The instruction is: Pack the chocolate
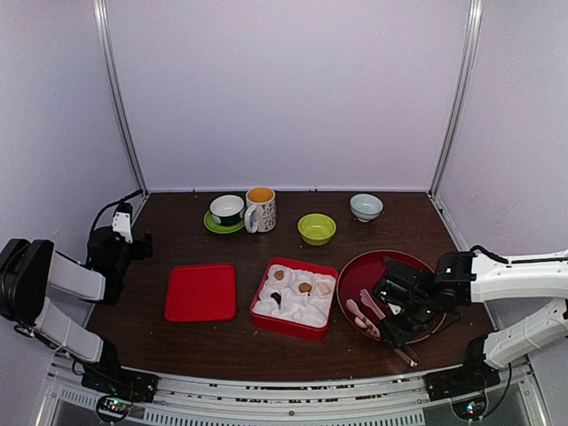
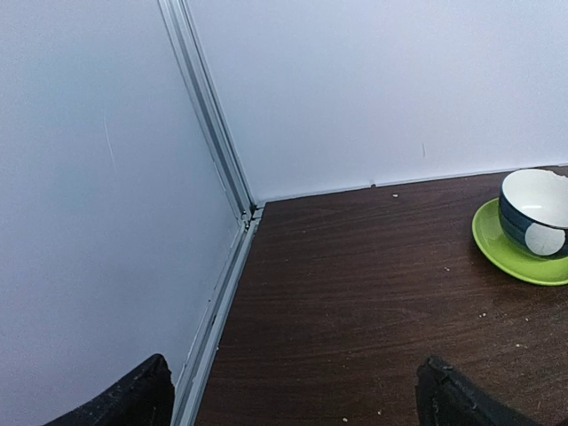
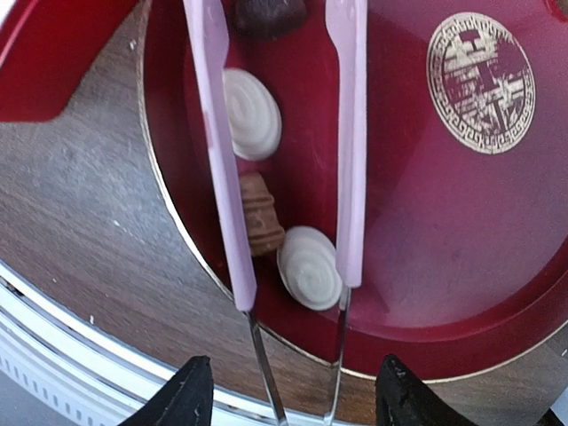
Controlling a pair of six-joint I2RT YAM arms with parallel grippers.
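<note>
A red box (image 1: 294, 316) lined with white padding holds several chocolates. Right of it, a dark red plate (image 3: 444, 231) carries white round chocolates (image 3: 309, 266), a striped brown one (image 3: 260, 213) and a dark one (image 3: 268, 13). Pink-tipped metal tongs (image 3: 226, 204) lie across the plate. My right gripper hangs over the tongs' handle end, fingers apart, one either side of both handles, apparently not closed on them. My left gripper stands open and empty at the left side.
A red lid (image 1: 200, 293) lies left of the box. At the back stand a cup on a green saucer (image 2: 499, 253), a mug (image 1: 261, 213), a green bowl (image 1: 317, 229) and a pale blue bowl (image 1: 366, 208). Bare table lies between them.
</note>
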